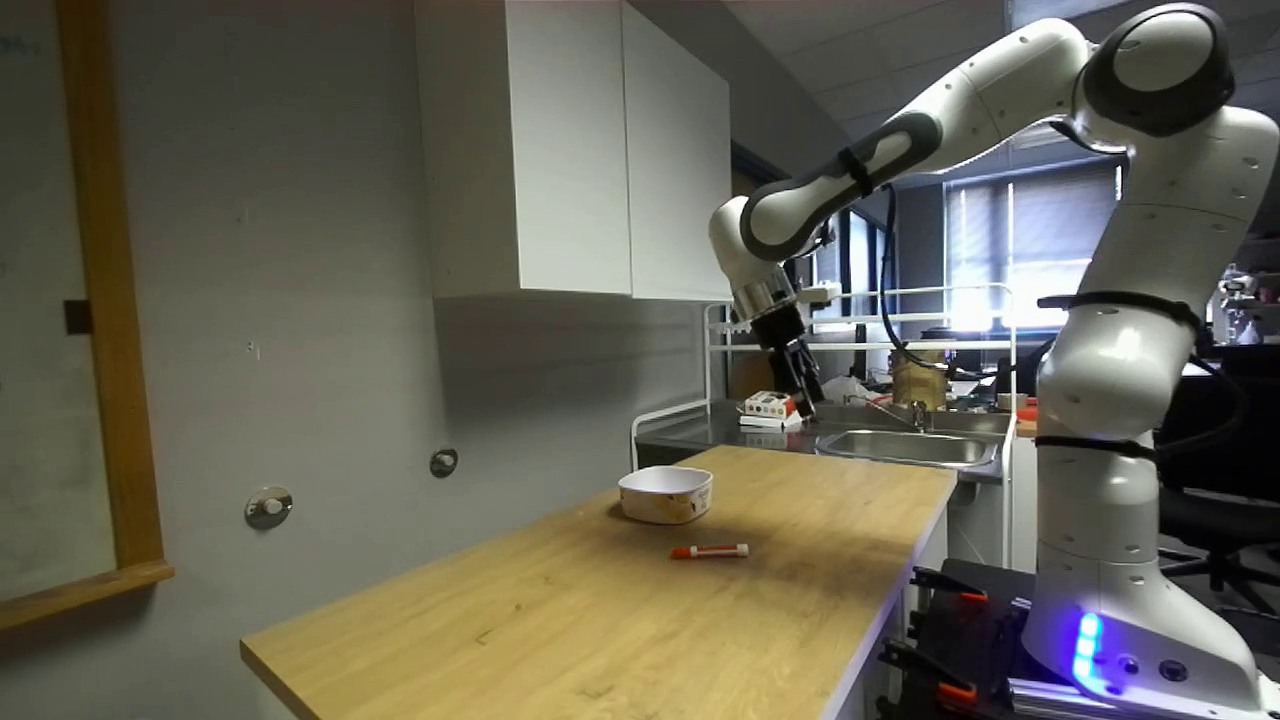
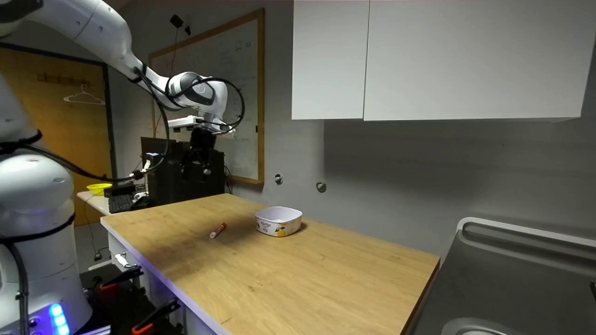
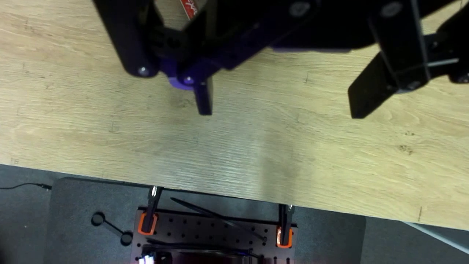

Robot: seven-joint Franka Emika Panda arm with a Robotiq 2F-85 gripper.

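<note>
On the wooden tabletop lies a red and white marker [image 1: 710,551], also seen as a small marker [image 2: 218,230] in exterior view 2. Behind it, closer to the wall, stands a white tub [image 1: 666,493] with a printed side, its open top facing up; the same tub [image 2: 279,221] appears right of the marker in exterior view 2. My gripper hangs well above the table, its fingers wide apart with bare tabletop between them. In the wrist view, part of the red marker [image 3: 189,8] shows at the top edge, partly hidden by the gripper's linkage.
White wall cabinets [image 1: 571,156] hang over the back of the table [image 1: 528,648]. A sink [image 1: 908,448] and small boxes [image 1: 770,408] are beyond the far end. Clamps [image 3: 148,220] line the robot-side edge. Much of the tabletop is bare.
</note>
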